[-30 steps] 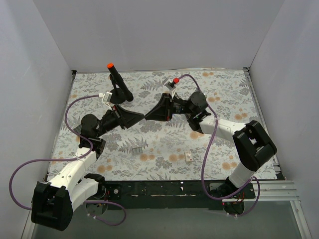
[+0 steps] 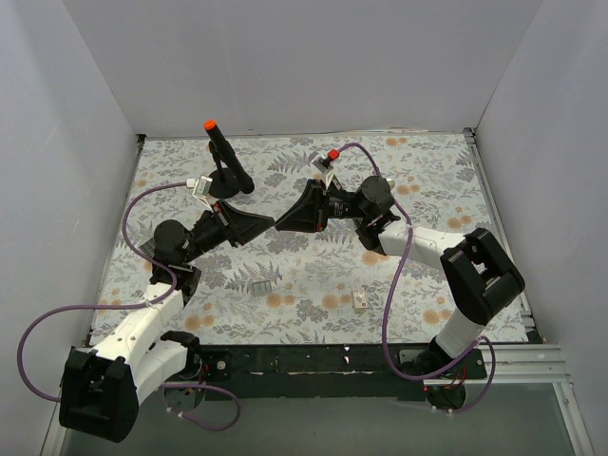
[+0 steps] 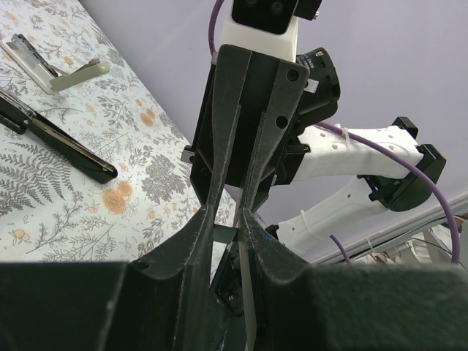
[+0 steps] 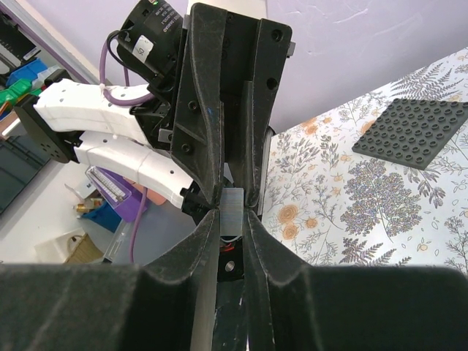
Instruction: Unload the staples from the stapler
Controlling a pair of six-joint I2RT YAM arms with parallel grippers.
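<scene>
My two grippers meet fingertip to fingertip over the middle of the table, both shut on a small silver staple strip (image 4: 231, 212). In the top view the left gripper (image 2: 268, 222) reaches in from the left, the right gripper (image 2: 280, 224) from the right. The left wrist view shows the strip's dark end (image 3: 224, 233) at the fingertips. A dark stapler (image 3: 69, 142) lies on the patterned table, with a pale olive stapler-like object (image 3: 77, 77) behind it.
A dark studded mat (image 4: 413, 131) lies at the left of the table. A black stand with an orange top (image 2: 228, 157) stands at the back left. Small flat items (image 2: 359, 298) lie toward the front. Much of the table is bare.
</scene>
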